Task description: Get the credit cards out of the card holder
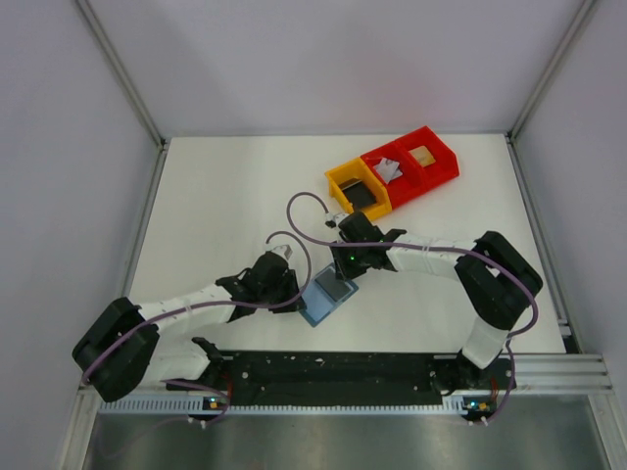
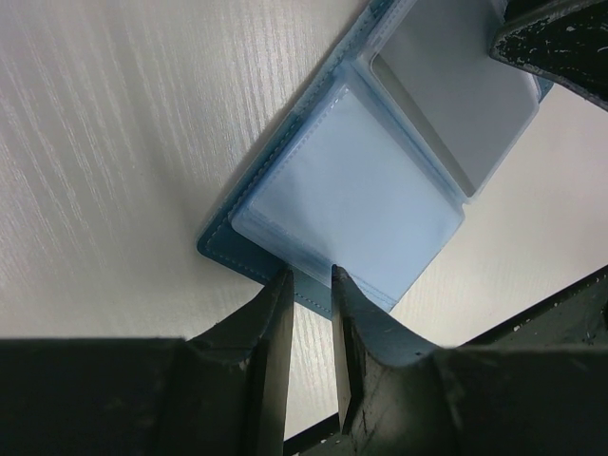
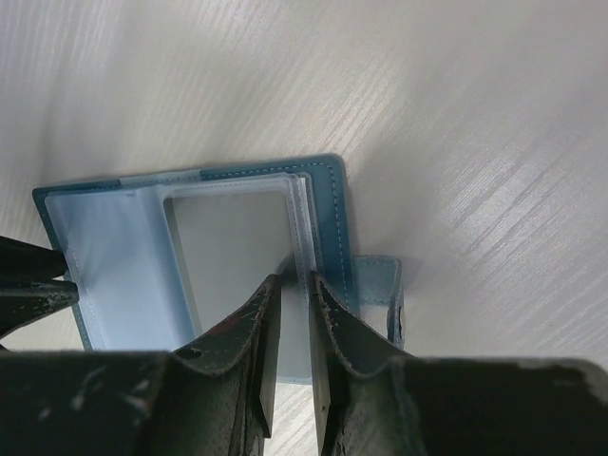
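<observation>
The blue card holder (image 1: 315, 303) lies open on the white table between my two grippers. In the left wrist view it has a pale blue pocket (image 2: 356, 185) beside a pocket with a grey card (image 2: 451, 81). My left gripper is shut on the holder's dark blue edge near one corner. The right gripper is over the opposite end, its fingers a little apart across the pocket's edge. The grey card (image 3: 233, 237) is still in its pocket there. Whether the right fingers touch a card I cannot tell.
A yellow bin (image 1: 340, 179) with dark cards in it stands at the back right. Adjoining it is a red bin (image 1: 446, 162) with a silvery item and a tan one in separate compartments. The back left of the table is free.
</observation>
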